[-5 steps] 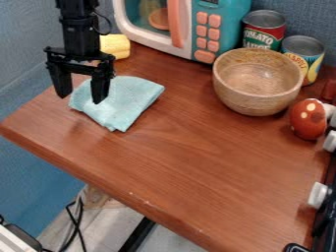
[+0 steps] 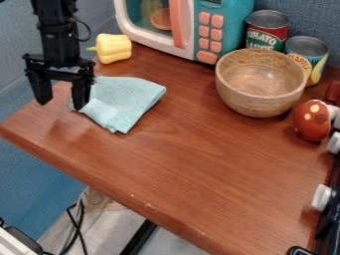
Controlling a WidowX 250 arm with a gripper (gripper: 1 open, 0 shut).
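Observation:
The black arm hangs at the upper left, its gripper [image 2: 62,98] open, one finger at the table's left edge and the other over the corner of a folded light-blue cloth [image 2: 122,100]. Nothing shows between the fingers. Whether the right finger touches the cloth is unclear.
A yellow object [image 2: 113,47] lies behind the arm. A toy microwave [image 2: 200,25], two cans [image 2: 305,55], a wooden bowl [image 2: 253,85] and a red round object [image 2: 312,122] fill the back and right. The wooden table [image 2: 200,169] is clear in front.
The gripper has moved left, toward the table's left edge and away from the middle of the cloth. The cloth looks unmoved.

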